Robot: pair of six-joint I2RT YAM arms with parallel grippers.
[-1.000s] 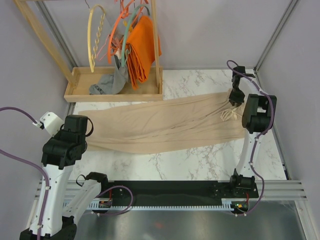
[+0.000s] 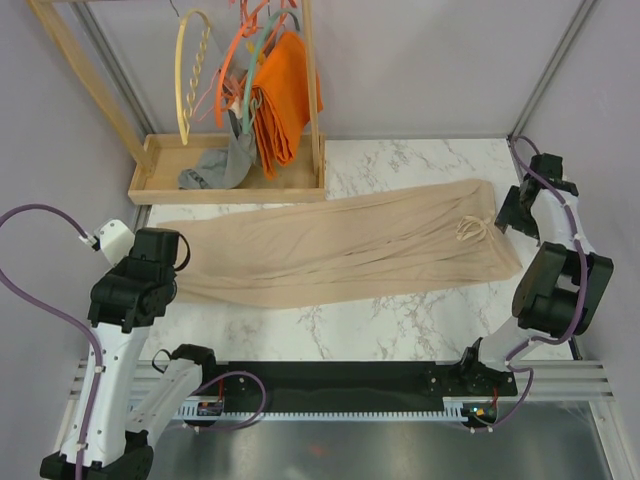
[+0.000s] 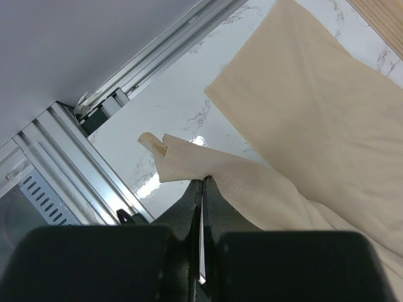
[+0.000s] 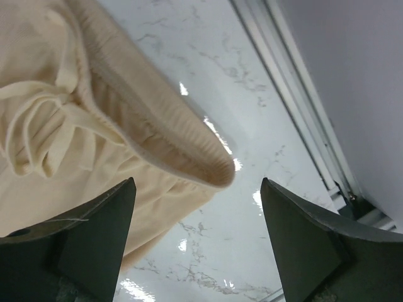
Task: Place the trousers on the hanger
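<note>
Beige trousers (image 2: 330, 250) lie spread across the marble table, their tied drawstring (image 2: 472, 228) at the right end. In the left wrist view my left gripper is shut on a gathered edge of the trousers (image 3: 302, 113), lifting a flap at the left end. My right gripper (image 2: 520, 205) stands open just off the trousers' right end; in the right wrist view the waistband (image 4: 164, 145) and drawstring lie beside and between its fingers, below them. Colored hangers (image 2: 182, 75) hang on a wooden rack above the table.
A wooden tray (image 2: 150, 185) at the back holds grey cloth (image 2: 215, 170); orange cloth (image 2: 290, 100) hangs on the rack. Bare marble shows in front of the trousers and at back right. Walls and metal rails border both sides.
My right gripper has moved rightward off the drawstring end of the trousers, which has spread further right. The left arm has barely moved.
</note>
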